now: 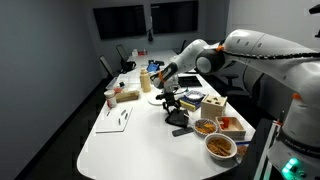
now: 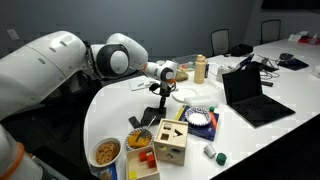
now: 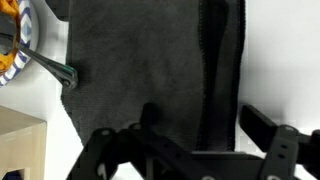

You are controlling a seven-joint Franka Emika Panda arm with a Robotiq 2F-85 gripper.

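Observation:
A dark grey cloth [image 3: 130, 60] lies on the white table, with a folded strip [image 3: 222, 60] along its right side in the wrist view. In exterior view 1 the same cloth [image 1: 177, 117] shows just below my gripper [image 1: 170, 106]. The gripper is open, its fingers spread on either side of the folded strip. No part of the cloth is visibly pinched. Whether the fingertips touch the cloth or the table, I cannot tell.
Bowls of snacks [image 2: 107, 152], a wooden box [image 2: 172, 141] and a tray with a white plate [image 2: 196, 116] stand near the cloth. A laptop [image 2: 254, 97] sits farther right. The table's left side in exterior view 1 is mostly clear, apart from a white board [image 1: 113, 120].

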